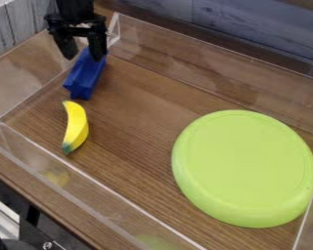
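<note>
My black gripper (78, 39) is at the top left, its fingers open above the far end of a blue block (85, 76), partly hiding that end. The block lies lengthwise on the wooden tray floor near the left side. Nothing shows held between the fingers.
A yellow banana (74, 127) lies below the block. A large green disc (245, 168) takes up the lower right. Clear plastic walls edge the wooden surface (172, 78). The middle and upper right are bare.
</note>
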